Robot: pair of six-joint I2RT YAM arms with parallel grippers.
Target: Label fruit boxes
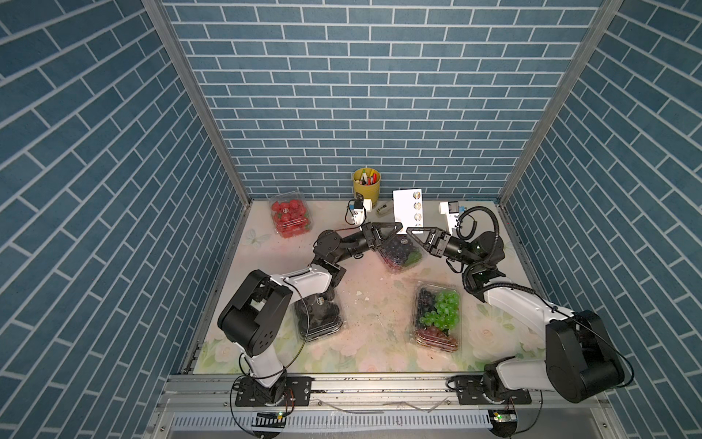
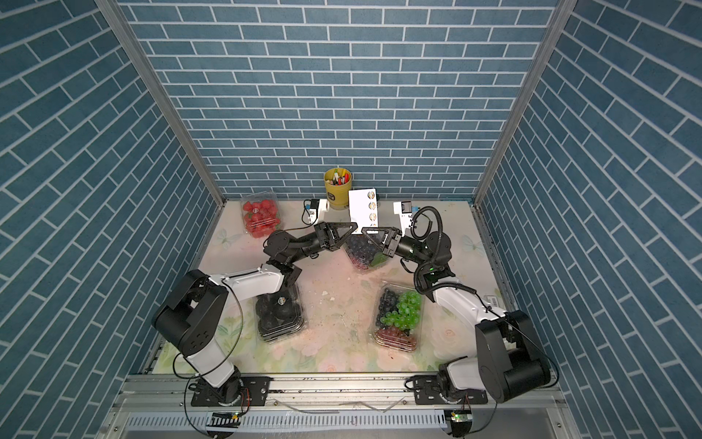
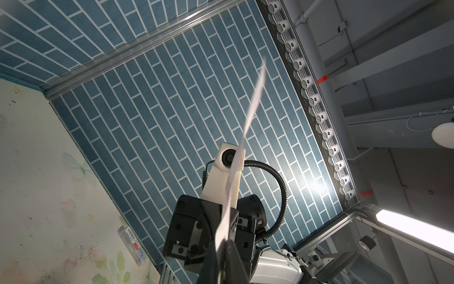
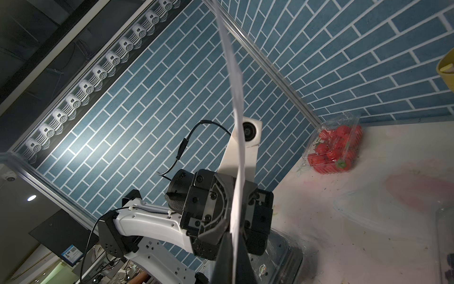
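Observation:
A white label sheet [image 1: 404, 207] with a column of round stickers stands upright between my two arms. At its lower left corner my left gripper [image 1: 400, 228] is shut on it. My right gripper [image 1: 409, 231] is shut on the lower right edge. Both wrist views show the sheet [image 4: 237, 142] nearly edge-on, rising from the fingers. Clear fruit boxes stand on the table: strawberries [image 1: 291, 216] at back left, dark fruit [image 1: 319, 316] at front left, mixed grapes [image 1: 437, 316] at front right, and another dark-fruit box [image 1: 400, 252] partly hidden below the grippers.
A yellow cup [image 1: 366, 188] with pens stands against the back wall. Beside it lies a small item [image 1: 384, 208]. The middle of the table [image 1: 369, 311] between the front boxes is clear, and my left arm reaches above the front left box.

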